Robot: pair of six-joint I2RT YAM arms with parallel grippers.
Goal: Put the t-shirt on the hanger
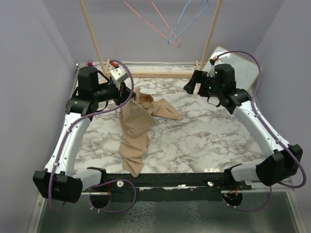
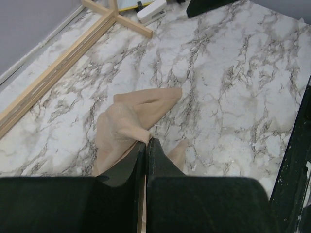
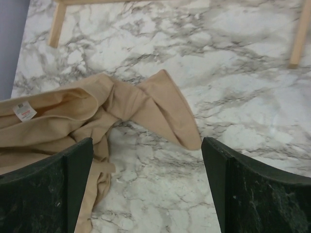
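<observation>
A beige T-shirt (image 1: 136, 145) lies bunched on the marble table, a white label (image 3: 25, 111) showing in the right wrist view. My left gripper is shut on a bunch of the shirt, lifting part of it at the upper left of the pile. My right gripper (image 1: 194, 81) stands open right of the shirt, above the table; in the right wrist view the shirt lies below its fingers. A red hanger (image 1: 160, 32) and a blue hanger (image 1: 179, 34) hang at the top of the top view.
A wooden stand base (image 1: 156, 74) runs along the back. A white board (image 1: 243, 68) and a white object (image 2: 151, 10) are at the back right. The table's front right is clear.
</observation>
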